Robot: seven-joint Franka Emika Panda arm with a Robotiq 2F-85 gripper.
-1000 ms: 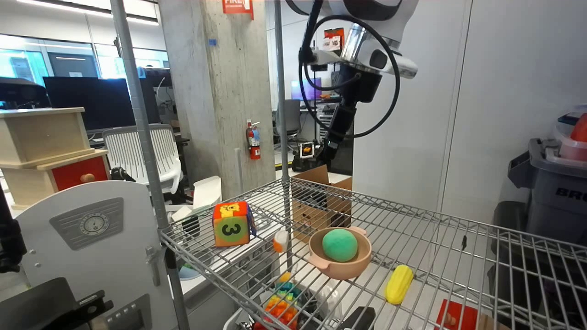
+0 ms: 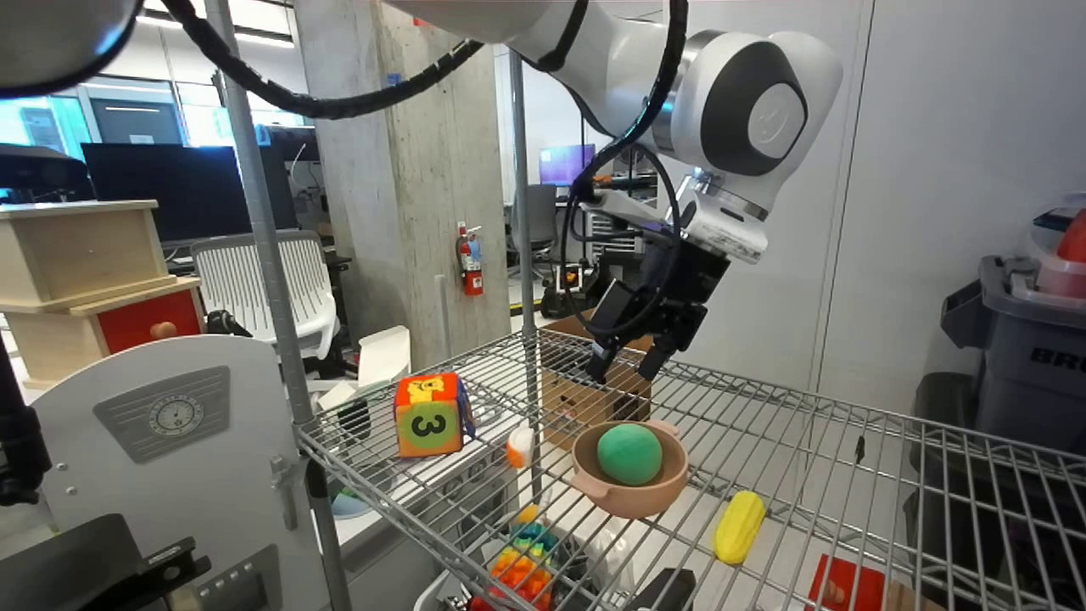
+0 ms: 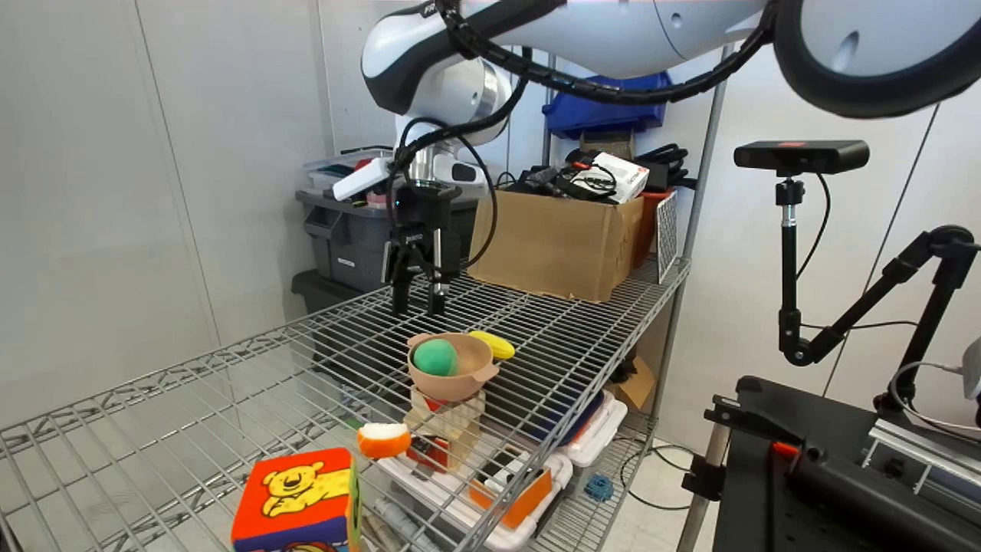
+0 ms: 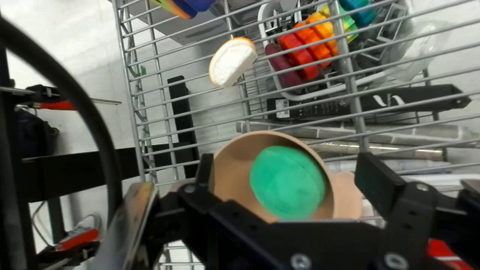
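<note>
A green ball (image 2: 629, 454) rests inside a pinkish-tan bowl (image 2: 598, 496) with two handles, standing on the wire shelf. My gripper (image 2: 624, 368) hangs above the shelf behind the bowl, its fingers apart and nothing between them. In the wrist view the bowl (image 4: 236, 155) and ball (image 4: 288, 182) lie below the open gripper, framed between its two fingers. From the other side, the gripper (image 3: 418, 303) shows over the far part of the shelf, apart from the bowl (image 3: 462, 383).
A yellow toy (image 2: 739, 526) corn cob lies right of the bowl. An orange-and-white piece (image 3: 383, 440) and a colourful soft cube (image 3: 299, 501) are on the bowl's other side. A cardboard box (image 3: 542, 241) stands at the shelf's end. A shelf post (image 2: 530, 204) rises near the gripper.
My gripper has come down towards the shelf and turned, so both fingers now show apart in exterior view 1. The bowl, ball and other toys have stayed put.
</note>
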